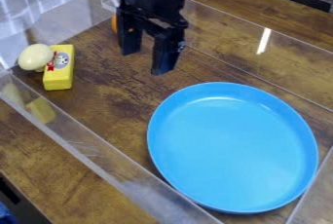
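Note:
My black gripper (148,45) is at the top centre, open, its two dark fingers spread above the wooden floor. An orange object (117,19) is partly hidden behind it. A yellow box (57,76) with a printed label lies at the left, with a pale egg-shaped item (34,56) beside it. A large blue plate (229,146) fills the lower right, below and right of the gripper.
Clear plastic walls (92,160) run along the left and lower edges of the wooden work area. Bare wood is free at the upper right and between the yellow box and the plate.

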